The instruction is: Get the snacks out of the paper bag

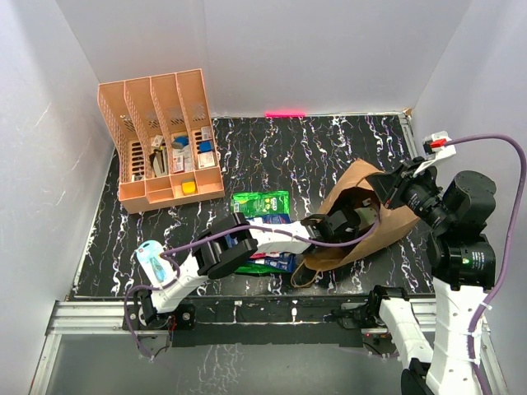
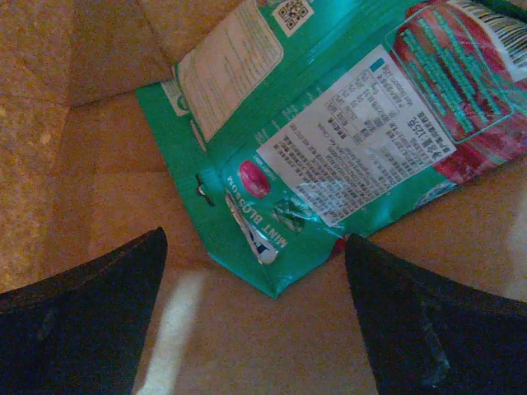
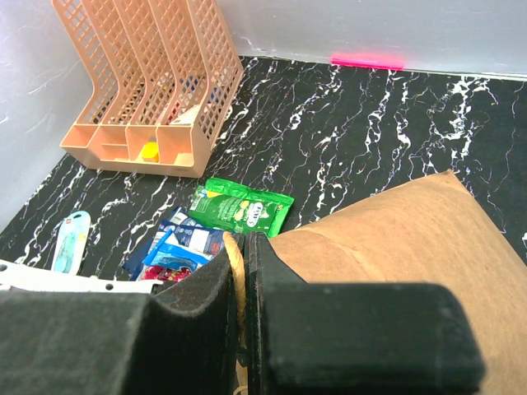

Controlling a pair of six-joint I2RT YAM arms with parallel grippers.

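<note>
The brown paper bag [image 1: 396, 219] lies tipped with its mouth toward the left arm. My right gripper is shut on one of the bag's handles, which shows as a thin brown strip between its fingers. Inside the bag, my left gripper is open, its fingers [image 2: 107, 321] wide apart. A teal snack packet [image 2: 239, 189] with a mint label lies ahead of them, its near corner reaching toward the gap. Outside the bag, a green snack packet [image 1: 260, 202] and blue packets [image 3: 185, 239] lie on the table, partly under the left arm in the top view.
An orange divided rack [image 1: 162, 137] holding small boxes stands at the back left. A pale blue-white item [image 1: 154, 262] lies at the left front. Dark marbled table [image 1: 272, 156] is bare behind the packets.
</note>
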